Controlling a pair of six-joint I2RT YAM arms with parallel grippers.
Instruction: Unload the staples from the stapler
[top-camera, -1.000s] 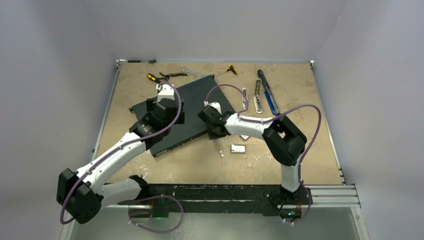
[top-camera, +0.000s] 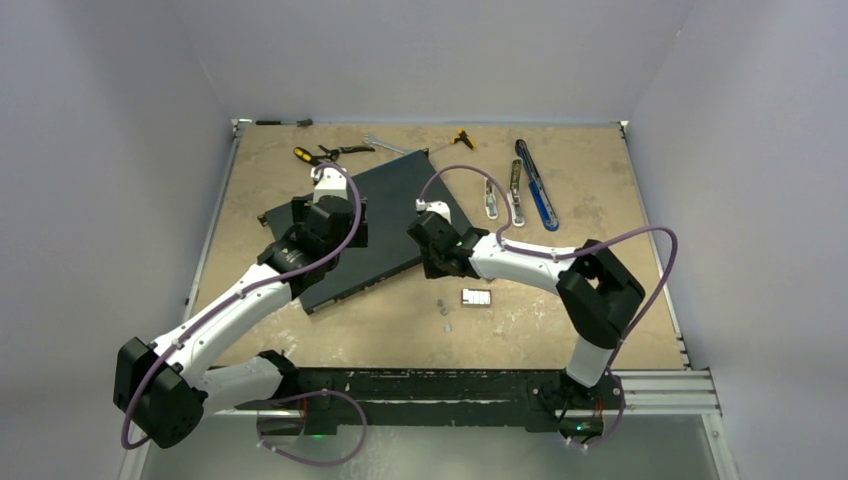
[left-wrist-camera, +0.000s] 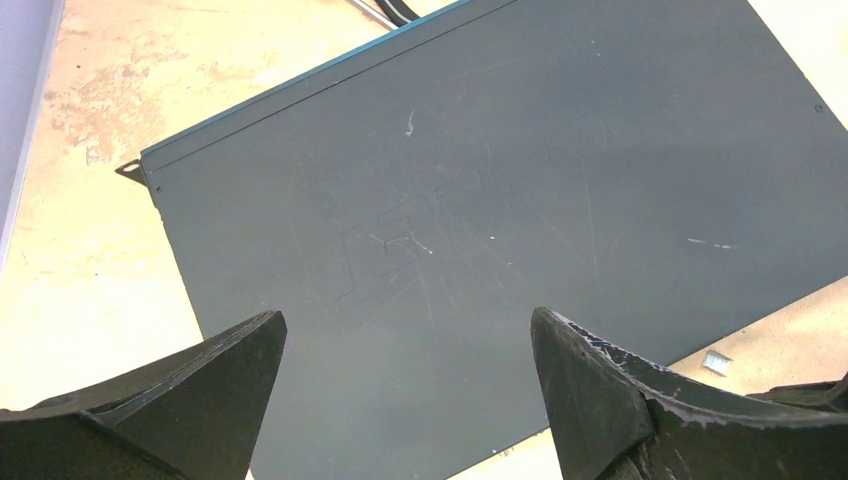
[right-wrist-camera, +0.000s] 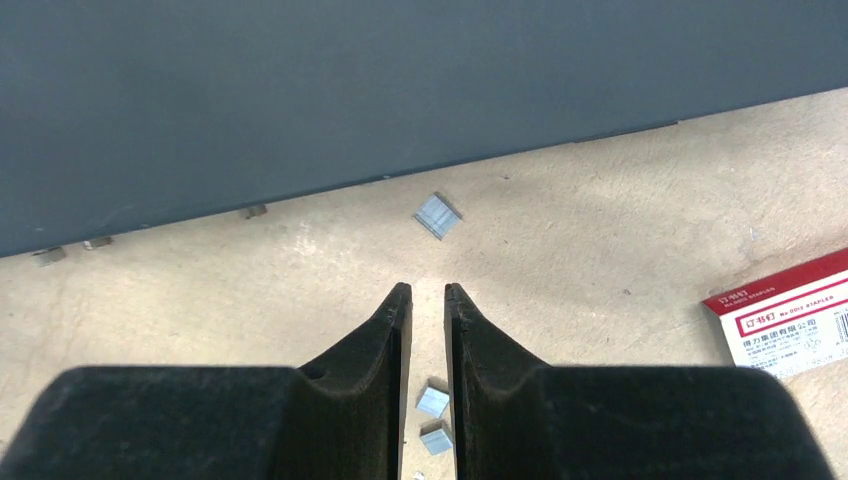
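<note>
Staplers lie at the back right: a small white one (top-camera: 490, 200), a longer one (top-camera: 516, 200) and a large blue one (top-camera: 542, 200). My left gripper hangs open over the dark flat metal case, nothing between its fingers. My right gripper is shut, with nothing visible between its fingertips, over the floor near the mat's front edge. Small blocks of staples (right-wrist-camera: 437, 215) lie below it on the beige surface. A red-and-white staple box (right-wrist-camera: 785, 320) is at the right of the right wrist view.
Pliers (top-camera: 340, 150), a wrench (top-camera: 385, 143) and other tools lie along the back. A second small box (top-camera: 476, 297) is at front centre. The beige surface at front and far right is mostly clear.
My right arm has shifted to the right, its elbow swinging right and its wrist moving slightly right. The left arm looks unchanged.
</note>
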